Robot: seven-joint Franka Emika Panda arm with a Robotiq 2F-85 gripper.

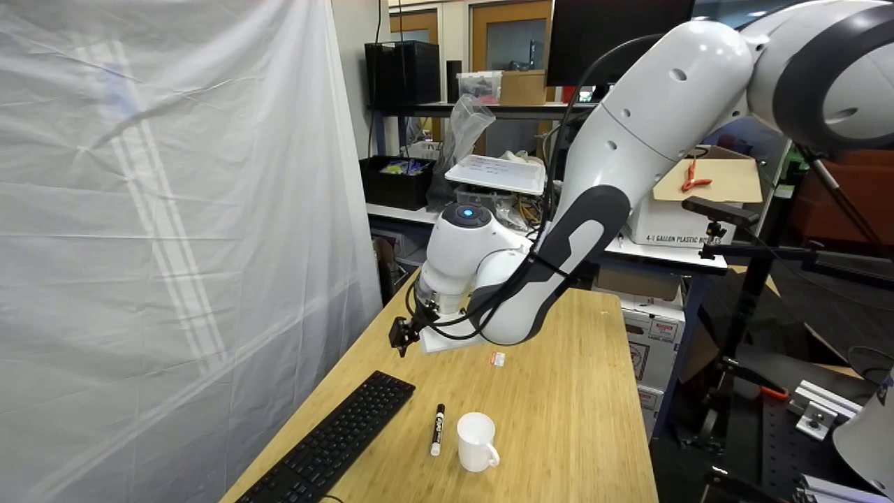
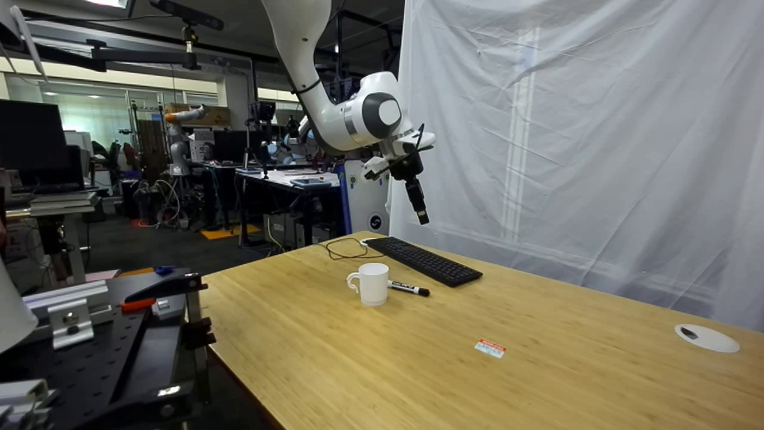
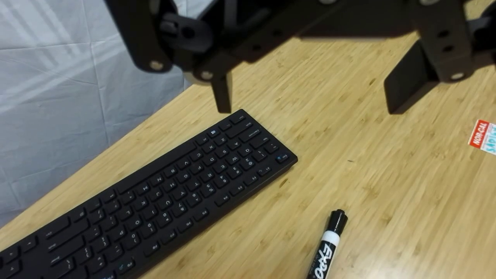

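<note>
My gripper is open, and its two dark fingers stand wide apart with only bare tabletop showing between them. In exterior view 2 the gripper hangs above the table, with clear air under it. A black keyboard lies below in the wrist view, its far corner beneath the left finger. Beside it on the wood is a black-and-white Expo marker, cut off by the frame's lower edge. A white mug stands upright by the marker, its handle towards the right in exterior view 1; the wrist view does not include it.
A small red-and-white label lies flat on the wooden table, whose right half is mostly clear in exterior view 2. White sheeting hangs along the keyboard side. Past the far end stands a loaded shelf.
</note>
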